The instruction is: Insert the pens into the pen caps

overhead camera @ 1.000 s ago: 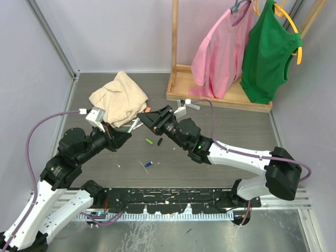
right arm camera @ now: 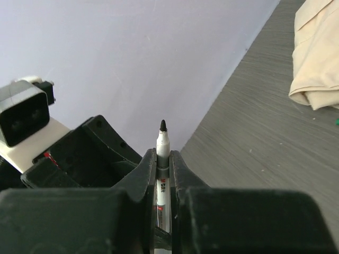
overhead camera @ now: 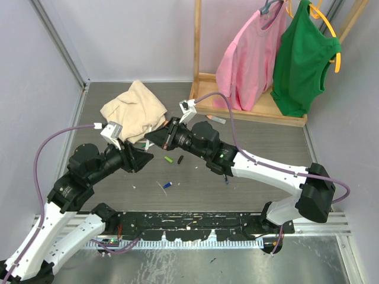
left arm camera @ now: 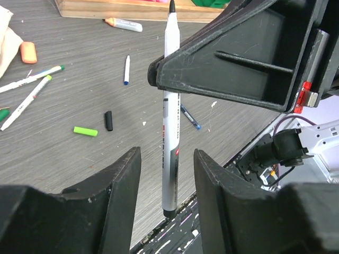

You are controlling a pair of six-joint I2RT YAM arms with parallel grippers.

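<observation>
A white pen (left arm camera: 170, 132) with a bare black tip stands nearly upright in the left wrist view. My right gripper is shut on it below the tip. Lower on the barrel, the fingers of my left gripper stand open, one on each side of the pen with gaps showing. A loose black cap (left arm camera: 108, 120) and a lime-green cap (left arm camera: 85, 131) lie on the table. Two pens, one green-tipped (left arm camera: 32, 79) and one lime-tipped (left arm camera: 26, 103), rest to the left. In the top view a blue cap (overhead camera: 167, 185) lies below the grippers.
A beige cloth (overhead camera: 135, 109) is heaped at the back left. Behind the work area stands a wooden rack (overhead camera: 254, 116) with pink and green clothes. An orange-capped marker (left arm camera: 123, 24) lies by its base. The table's middle front is mostly clear.
My right gripper has moved left and turned, bringing the pen from slanted to more upright. The left gripper has shifted slightly right and down in the top view.
</observation>
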